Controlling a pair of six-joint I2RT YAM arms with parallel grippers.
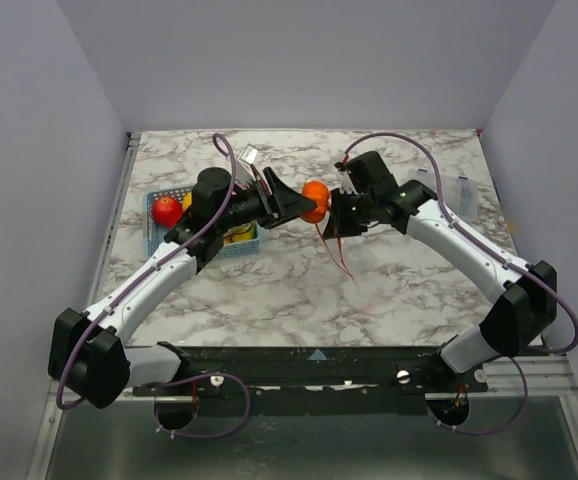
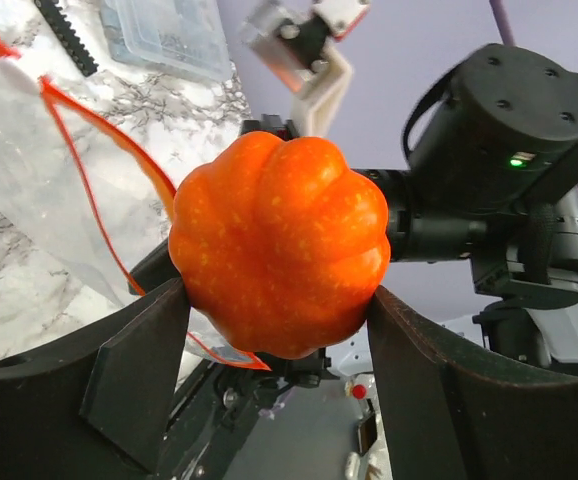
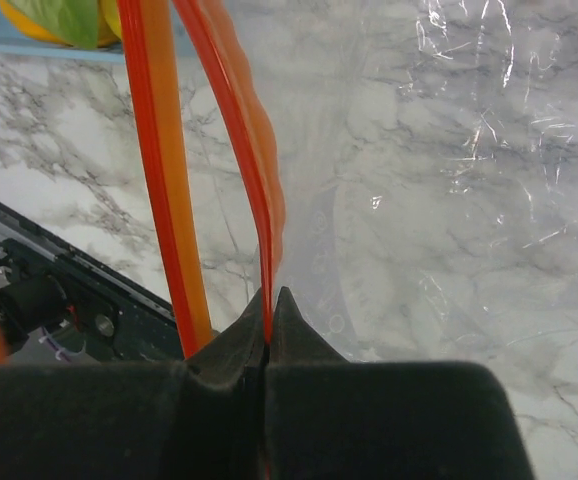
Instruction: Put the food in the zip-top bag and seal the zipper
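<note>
An orange pumpkin-shaped food (image 2: 279, 245) is held between the fingers of my left gripper (image 1: 307, 205), above the table beside the bag mouth. The clear zip top bag (image 3: 409, 190) has orange zipper strips (image 3: 164, 180), which stand apart at the opening in the right wrist view. My right gripper is shut on one orange-edged side of the bag, with the strip running down between its fingertips. From above, the orange food (image 1: 315, 200) hides part of the bag's mouth and sits right next to my right gripper (image 1: 335, 215).
A blue basket (image 1: 151, 235) with a red item (image 1: 167, 210) and yellow food stands at the left, partly covered by my left arm. A clear plastic box (image 1: 459, 192) lies at the back right. The front of the table is clear.
</note>
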